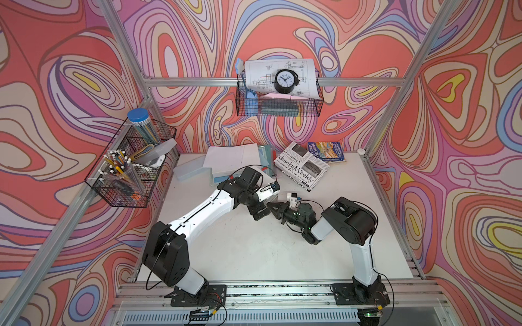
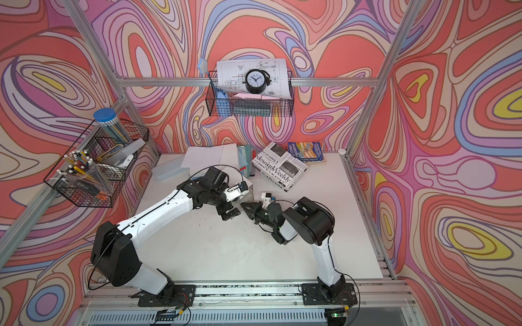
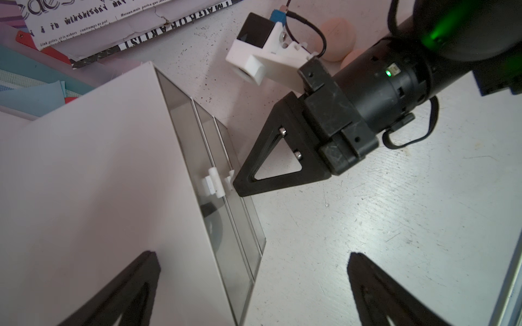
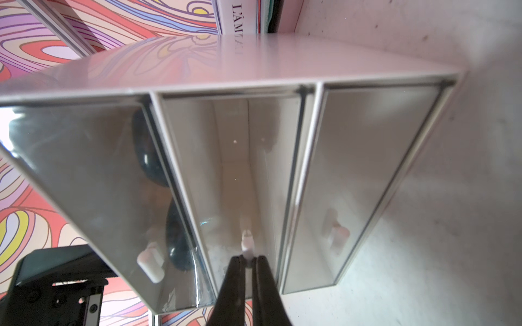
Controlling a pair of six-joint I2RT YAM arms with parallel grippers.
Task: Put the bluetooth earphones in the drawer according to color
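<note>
A white box with three stacked clear-fronted drawers (image 4: 353,152) faces my right gripper. The right fingertips stand close around the white knob (image 4: 248,241) of the middle drawer; I cannot tell whether they grip it. The middle drawer looks empty and flush with the front. Dark rounded items (image 4: 176,233) show behind the top drawer's front. Wide open above the box top (image 3: 108,174) is my left gripper, nothing between its fingers. Two pale round objects, perhaps earphone cases (image 3: 337,39), lie partly hidden beside the right arm; no other likely earphones are visible.
A newspaper (image 1: 302,166) and a book (image 1: 326,151) lie at the back, with papers (image 1: 232,157) to their left. Wire baskets hang at the left (image 1: 136,163) and back (image 1: 280,103). The front of the table (image 1: 261,255) is clear.
</note>
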